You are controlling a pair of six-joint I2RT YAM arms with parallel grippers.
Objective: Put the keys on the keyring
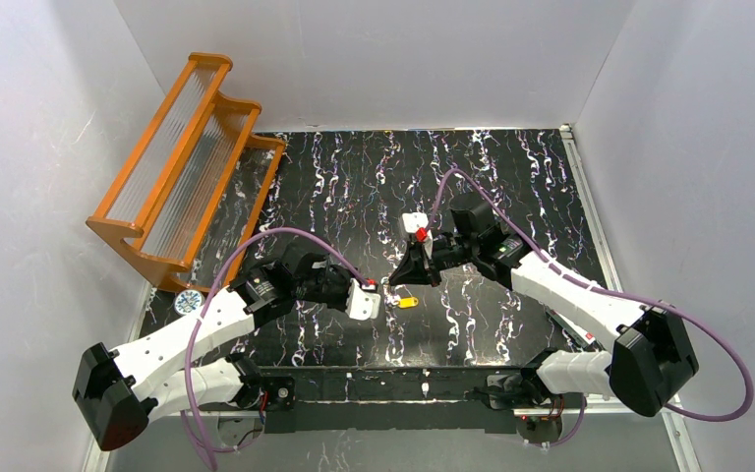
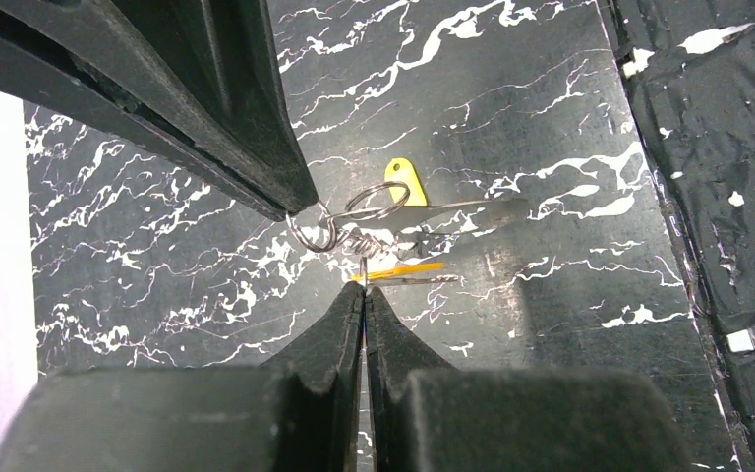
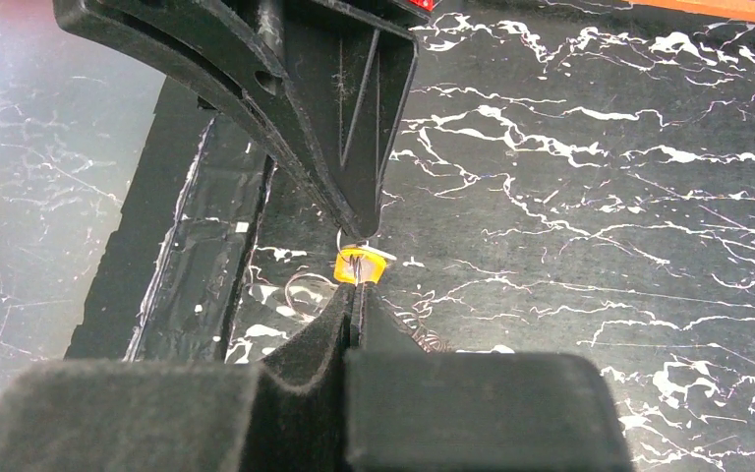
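Note:
In the left wrist view my right gripper is shut on the keyring [image 2: 329, 231], a thin wire ring with a coiled part hanging off it. My left gripper is shut, a thin metal wire sticking up from its fingertips. Just beyond those tips is a yellow key [image 2: 408, 270] tag, seen edge-on. The right wrist view has that yellow key tag [image 3: 359, 265] face-on, below the left fingertips, with a thin loop beside it; whether it is threaded cannot be told. Another yellow key [image 1: 408, 302] tag lies on the table under the grippers.
An orange wooden rack [image 1: 192, 167] with clear panels stands at the left. Near its foot lies a small round white object [image 1: 188, 302]. Behind the arms the dark marbled table [image 1: 354, 187] is clear.

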